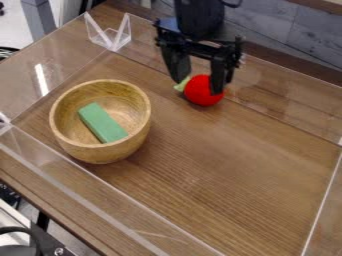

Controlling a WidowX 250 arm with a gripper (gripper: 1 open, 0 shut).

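My black gripper (198,62) is at the top centre, open, its two fingers spread above and around a red round object (205,92) on the wooden table (241,190). A small light green piece (181,84) lies at the red object's left side. A wooden bowl (132,141) at the left holds a green block (103,122). Whether the fingers touch the red object cannot be told.
A clear wire or plastic holder (111,30) stands at the upper left. The right and lower parts of the table are mostly clear. A dark cable or object lies at the bottom left corner.
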